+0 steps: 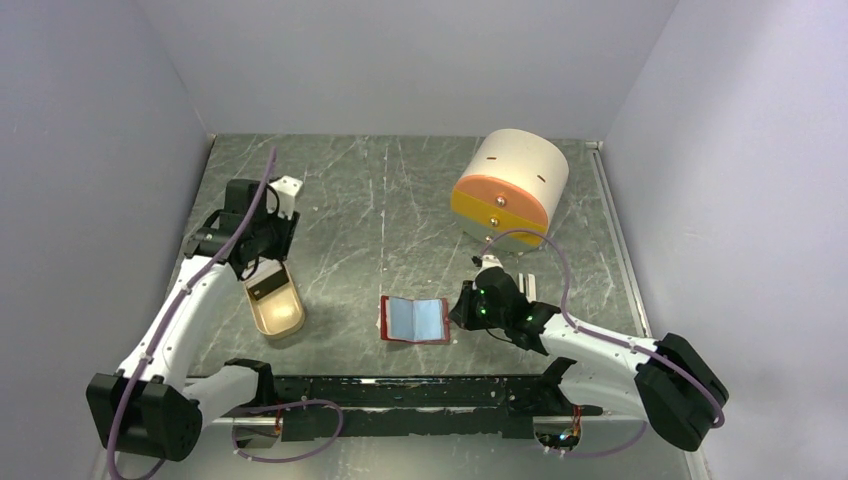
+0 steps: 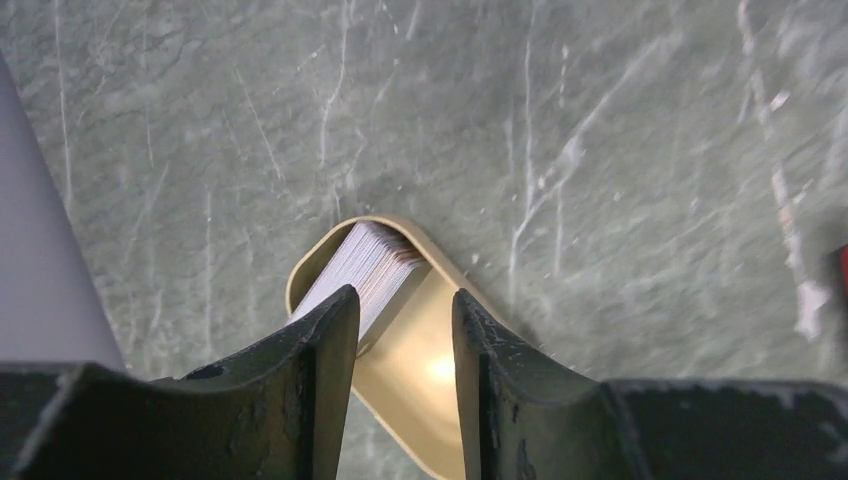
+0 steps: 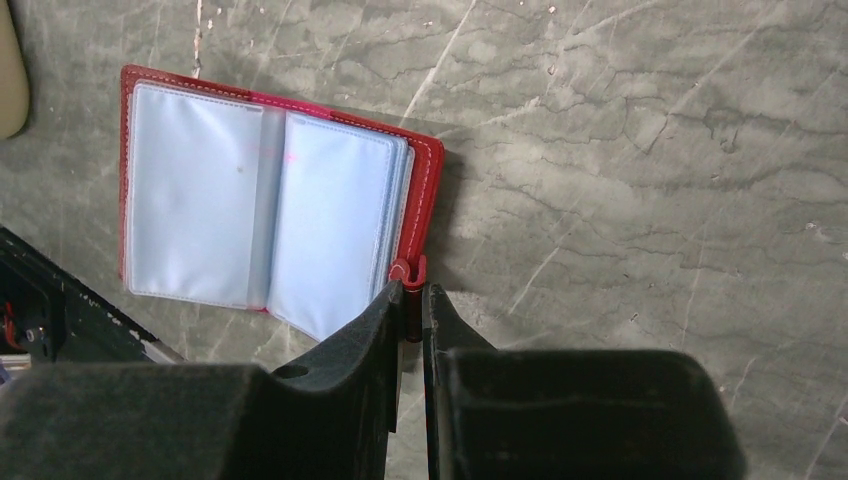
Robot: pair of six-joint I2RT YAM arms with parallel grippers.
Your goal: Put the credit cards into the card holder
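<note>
A stack of cards (image 2: 357,265) stands on edge at one end of a tan tray (image 2: 408,440). My left gripper is above the tray, its fingers apart and nothing held between them. The red card holder (image 3: 425,190) lies spread open on the table, with clear sleeves (image 3: 335,215) on both sides. At its lower right corner is my right gripper, its fingers close together with the holder's red strap (image 3: 412,315) between them. Whether they press on the strap is not clear.
A rounded cabinet (image 1: 522,165) with orange and yellow drawers stands at the back right. Two pale strips (image 1: 531,287) lie behind the right arm. The middle of the table is free.
</note>
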